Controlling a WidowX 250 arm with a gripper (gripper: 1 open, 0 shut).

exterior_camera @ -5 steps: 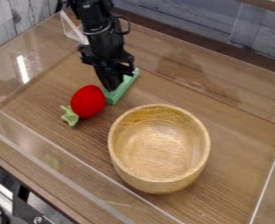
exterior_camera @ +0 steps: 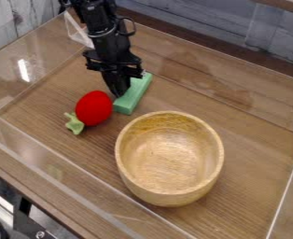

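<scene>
The black gripper (exterior_camera: 119, 77) reaches down from the top of the view to the upper end of a green block (exterior_camera: 134, 93), its fingers shut. Whether anything is between them is hard to tell. A red object (exterior_camera: 94, 107) with a green part, like a strawberry or vegetable, lies just left of the block.
A large tan bowl (exterior_camera: 169, 159) takes up the lower middle right. The wooden table (exterior_camera: 236, 75) is clear at the right and at the left.
The gripper has shifted slightly left. The red object and bowl look unmoved.
</scene>
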